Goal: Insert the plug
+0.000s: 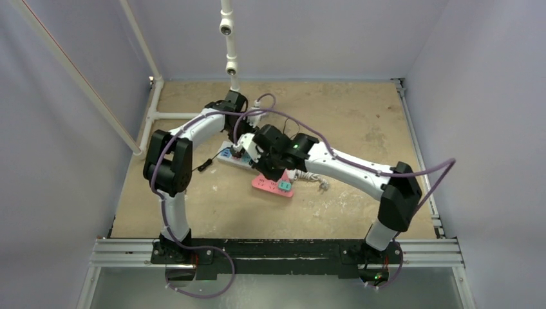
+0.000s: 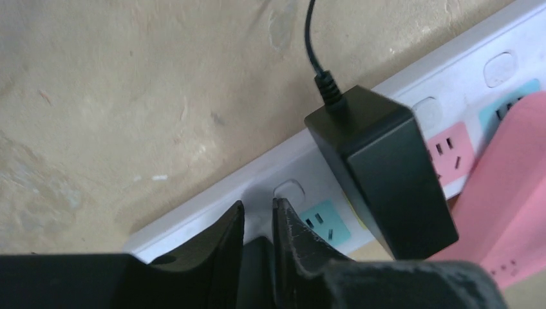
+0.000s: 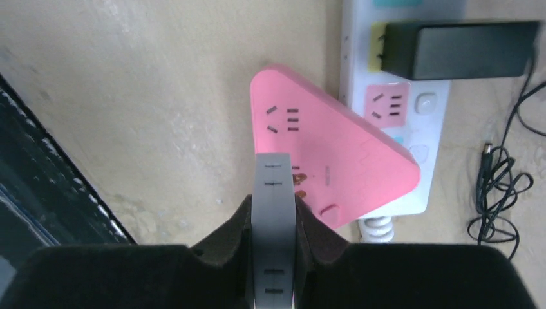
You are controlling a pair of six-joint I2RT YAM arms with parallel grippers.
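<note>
In the left wrist view a black adapter [image 2: 383,174] with a cable sits on the white power strip [image 2: 193,212]. My left gripper is over the strip beside it, fingers slightly apart; whether anything dark between them is held is unclear. In the right wrist view my right gripper is shut on a long pale grey object [image 3: 273,199] with slots, above the pink power strip [image 3: 328,141], which lies against the white one. In the top view both grippers are largely hidden by the arms.
Loose black cable [image 3: 499,199] lies beside the strips, and a coiled white cord [image 3: 376,228] to the right of them. The bare board [image 1: 360,116] is clear at the back right. A white frame pipe [image 1: 177,116] runs along the back left.
</note>
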